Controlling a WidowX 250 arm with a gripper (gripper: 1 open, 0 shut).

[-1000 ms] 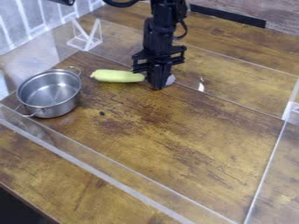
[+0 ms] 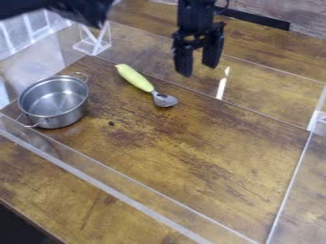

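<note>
My black gripper (image 2: 197,52) is raised at the top centre, blurred by motion, with its fingers apart and nothing visible between them. Below and left of it lies a spoon (image 2: 162,99) with a pale yellow-green handle (image 2: 133,78), flat on the wooden table (image 2: 192,172). A steel pot (image 2: 55,105) with loop handles stands at the left.
Clear plastic panels (image 2: 303,181) edge the work area. A small white strip (image 2: 223,86) is at the right of the spoon. The middle and front of the table are bare.
My gripper has risen up and to the right, away from the spoon. The spoon now lies turned more diagonally, its head lower and in plain view.
</note>
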